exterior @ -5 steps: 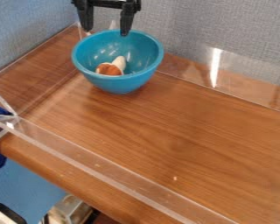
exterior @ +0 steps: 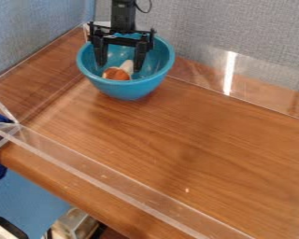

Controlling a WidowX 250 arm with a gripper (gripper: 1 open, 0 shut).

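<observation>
The black gripper (exterior: pixel 120 54) reaches down into a blue bowl (exterior: pixel 139 87) at the top left of the table. Its two fingers stand apart, on either side of the upper part of the bowl's inside. An orange and white object (exterior: pixel 116 74) lies at the bottom of the bowl, between or just below the fingertips; whether they touch it cannot be seen.
The wooden table (exterior: pixel 202 159) is clear to the right and front of the bowl. Textured walls stand behind and to the left, with clear plastic strips along the table's edges. Blue and metal items sit beyond the left edge.
The gripper has come down from above the bowl into it. The bowl and the object inside look unmoved.
</observation>
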